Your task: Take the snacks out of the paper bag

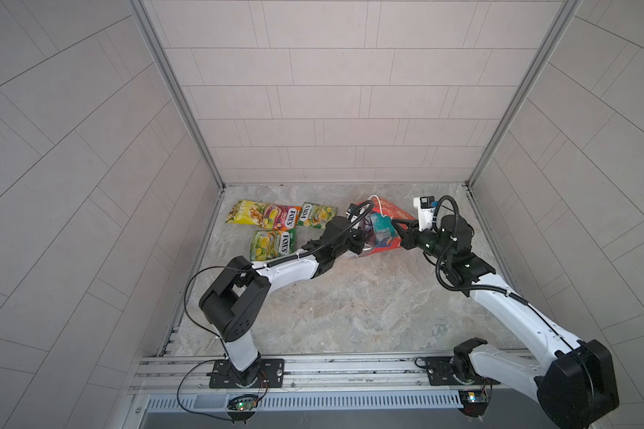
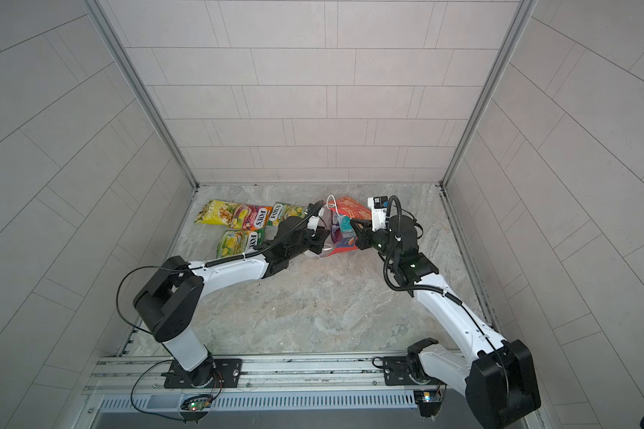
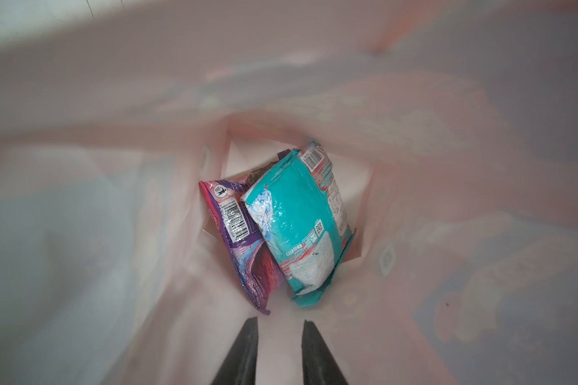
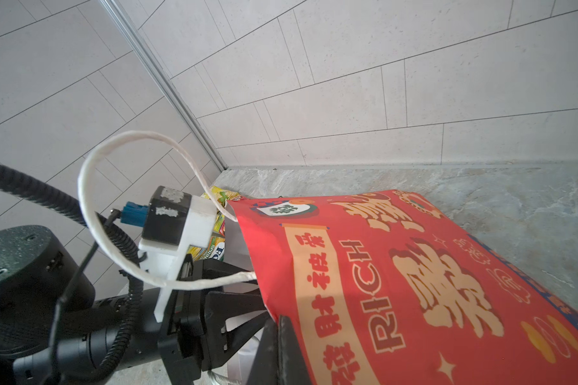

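Observation:
The red paper bag (image 4: pixel 391 276) lies mouth-leftward with a white handle (image 4: pixel 141 134). Inside, the left wrist view shows a teal snack packet (image 3: pixel 292 224) over a purple packet (image 3: pixel 234 237). My left gripper is at the bag's mouth, part open, nothing between its fingers, a little short of the packets. My right gripper is shut at the bag's upper edge; whether paper is between its fingers is unclear.
Several snack packets lie at the back left, including a yellow one (image 1: pixel 244 211) and a green one (image 1: pixel 270 246). The front of the marble table (image 1: pixel 350 314) is clear. Tiled walls enclose it.

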